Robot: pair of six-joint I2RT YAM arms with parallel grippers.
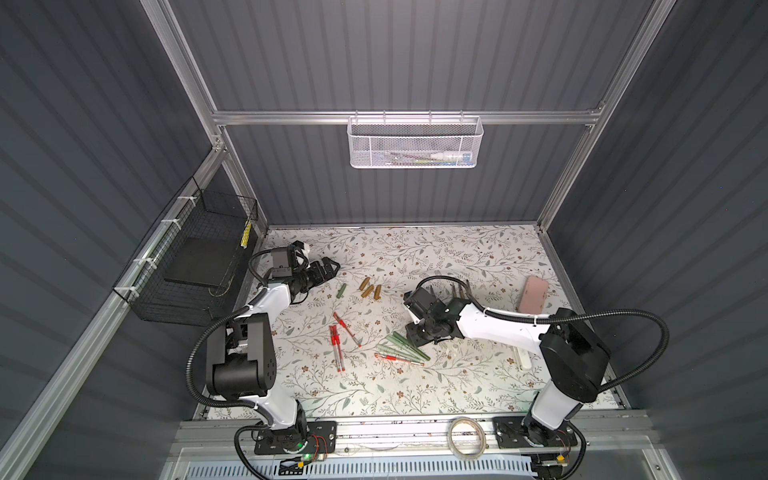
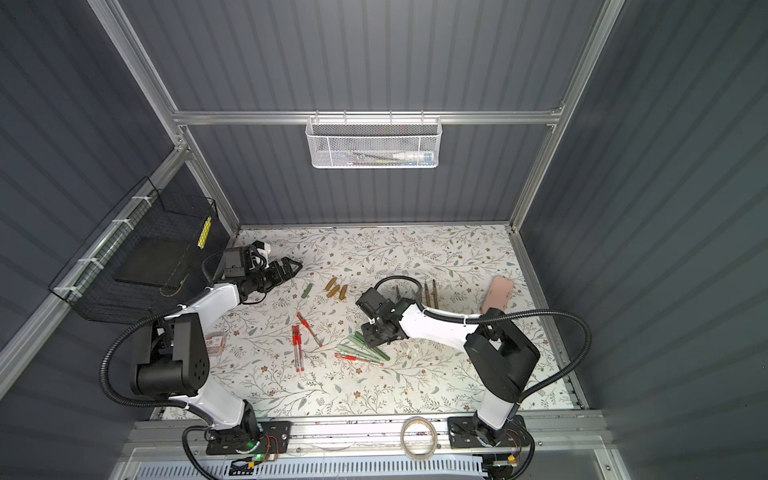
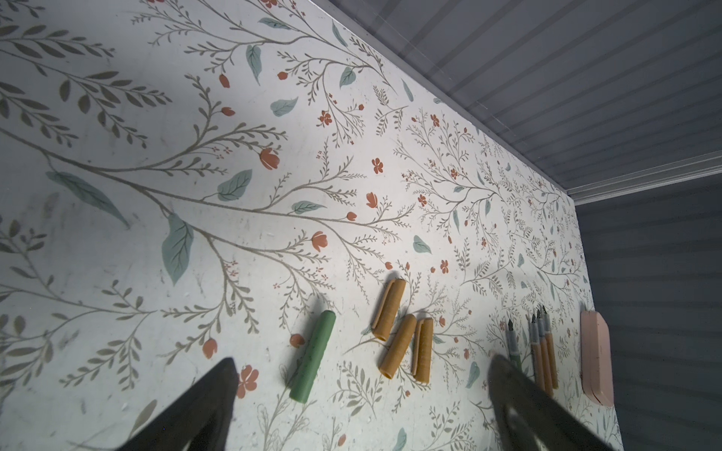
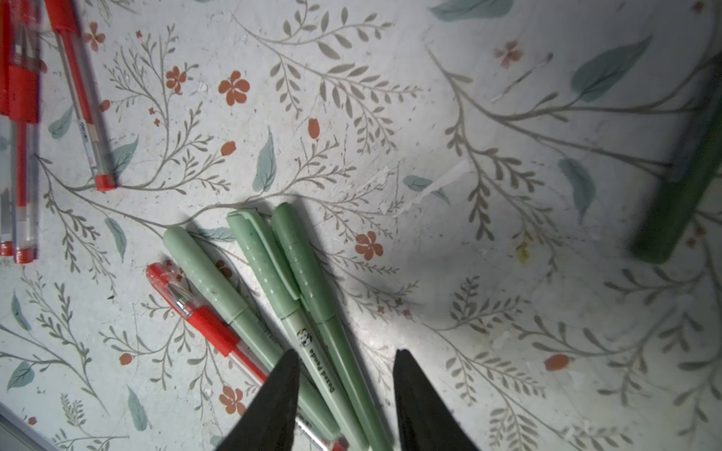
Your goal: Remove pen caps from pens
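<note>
Several green capped pens (image 4: 319, 300) lie side by side on the floral table, close to a red pen (image 4: 203, 319). Above their lower ends hangs my right gripper, open, with no pen shown gripped. At the back left, my left gripper is also open and empty. Between its blurred fingers in the left wrist view, loose on the table, are a green cap (image 3: 313, 357) and several brown caps (image 3: 398, 345). Uncapped pens (image 3: 540, 349) with bare tips rest farther right. More red pens (image 1: 336, 348) lie at the left centre.
A pink case (image 1: 533, 294) is at the table's right side, partly behind the right arm. The black wire basket (image 1: 200, 260) hangs at the left wall, the white mesh basket (image 1: 415, 144) on the back wall. Clear table lies along the back.
</note>
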